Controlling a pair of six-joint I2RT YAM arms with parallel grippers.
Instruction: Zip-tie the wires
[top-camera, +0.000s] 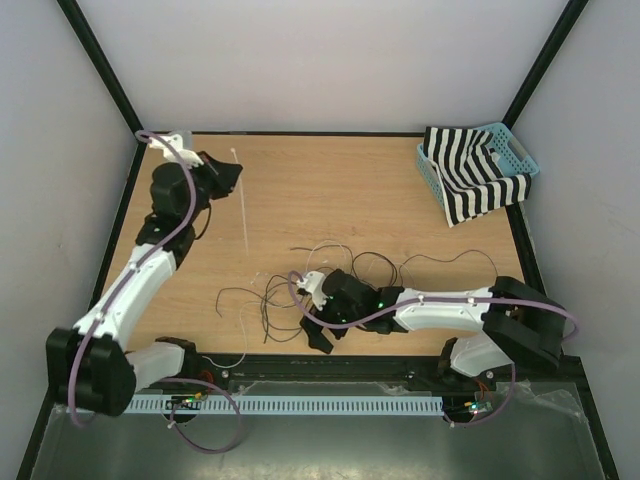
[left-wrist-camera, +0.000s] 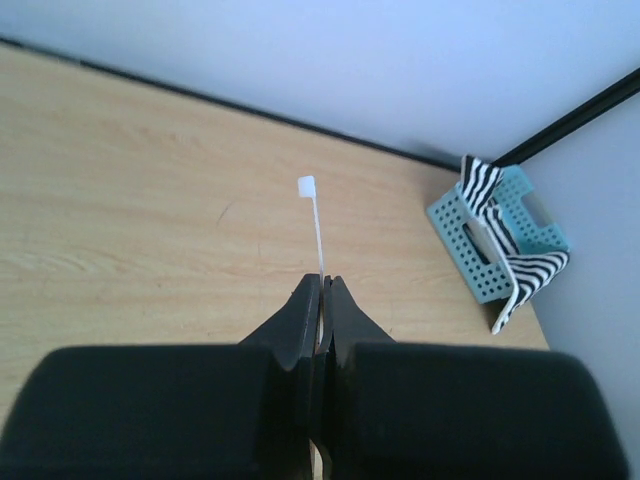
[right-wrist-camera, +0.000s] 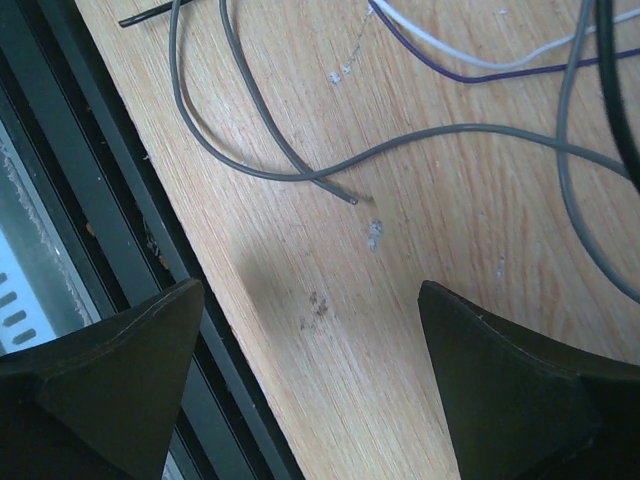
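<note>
A thin white zip tie (left-wrist-camera: 318, 230) is pinched upright in my left gripper, its square head sticking out past the tips. In the top view this gripper (top-camera: 240, 172) is raised at the back left, and the tie's long tail (top-camera: 244, 215) hangs below it. The loose wires (top-camera: 265, 318), dark and white, lie tangled at the front middle of the table. Over their right side my right gripper (top-camera: 320, 336) stands open. Grey wire (right-wrist-camera: 400, 140) and a purple-and-white pair (right-wrist-camera: 470, 77) lie past its fingertips; nothing is between them.
A light-blue basket (top-camera: 430, 176) with a striped black-and-white cloth (top-camera: 468, 180) stands at the back right. Open wood (top-camera: 330, 190) fills the back middle. A dark rail (top-camera: 300, 366) borders the table's front edge.
</note>
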